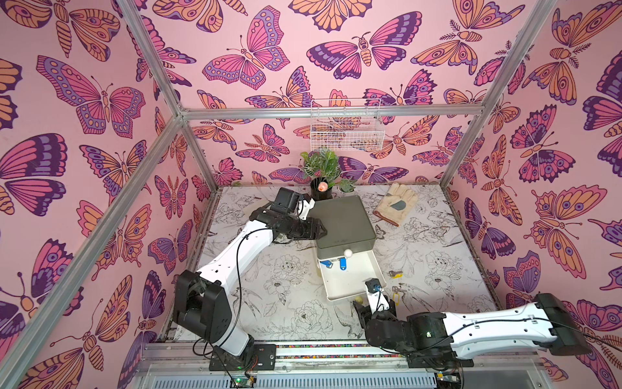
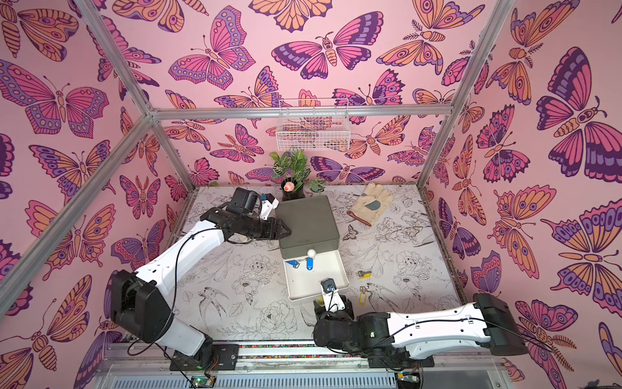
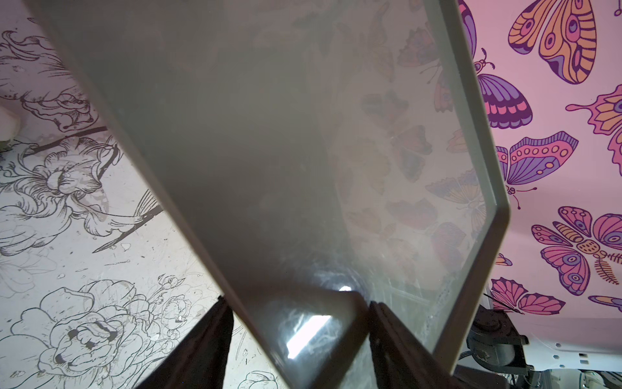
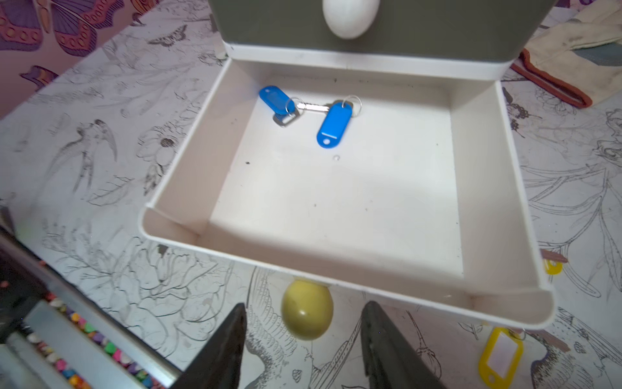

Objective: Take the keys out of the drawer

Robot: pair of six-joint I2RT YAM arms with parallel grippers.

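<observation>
The dark grey-green drawer unit (image 1: 340,220) has its white drawer (image 4: 337,194) pulled out at the front. Inside lie keys with blue tags (image 4: 333,123), near the back. My left gripper is part open at the unit's left top, its fingers either side of a corner of it; contact is unclear. My right gripper stands open just in front of the drawer, its fingers either side of the yellow knob (image 4: 307,310) but apart from it in the right wrist view.
A glove (image 2: 369,204) lies at the back right, a potted plant (image 2: 291,175) behind the unit. Yellow-tagged keys (image 4: 502,356) lie on the table right of the drawer. The table's left side is mostly clear.
</observation>
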